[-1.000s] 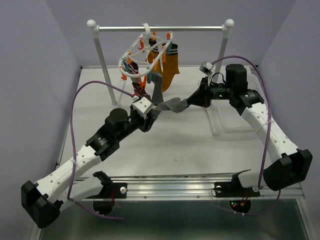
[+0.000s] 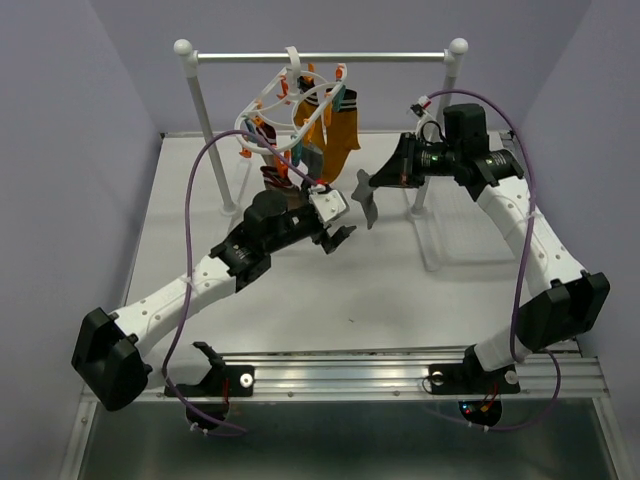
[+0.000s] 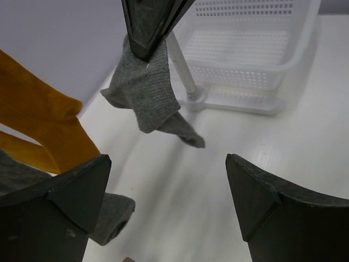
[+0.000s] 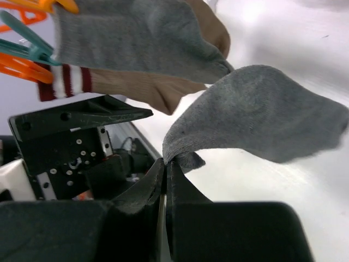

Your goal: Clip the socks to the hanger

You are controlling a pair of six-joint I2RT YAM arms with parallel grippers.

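My right gripper is shut on a grey sock, which hangs from its tips and shows in all three views. My left gripper is open and empty, below and left of that sock. Under the white clip hanger hang orange socks, another grey sock and a brown striped sock, held by coloured clips.
The white rack's top bar spans the back. A white basket stands at right beside the rack's foot. The middle of the white table is clear.
My left gripper has let go of the grey sock it was touching, opened and moved up and right. My right gripper has risen toward the back, the sock now dangling from it.
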